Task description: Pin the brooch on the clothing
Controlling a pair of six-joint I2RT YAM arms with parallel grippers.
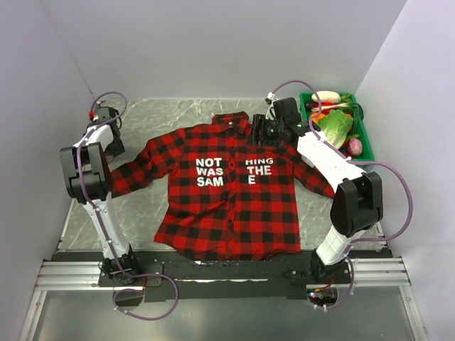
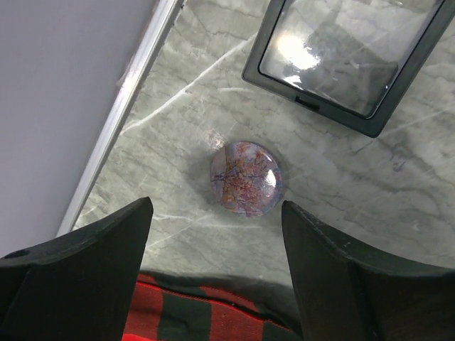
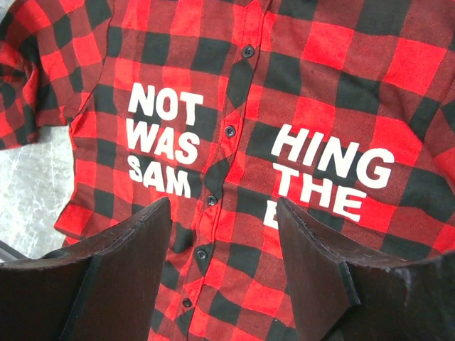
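A small round speckled brooch (image 2: 246,178) lies on the marble surface in the left wrist view, centred between the open fingers of my left gripper, which hovers over it near the back-left edge. A red-and-black plaid shirt (image 1: 227,213) with white lettering lies spread flat across the table, its left sleeve (image 2: 185,320) just below the brooch. My right gripper stands open above the shirt's chest, between collar and lettering, with nothing between its fingers.
A dark-rimmed case (image 2: 311,104) with a clear lid lies beside the brooch. A green basket (image 1: 365,145) of vegetables stands at the back right. Walls border the marble table (image 1: 163,114) on the left, back and right.
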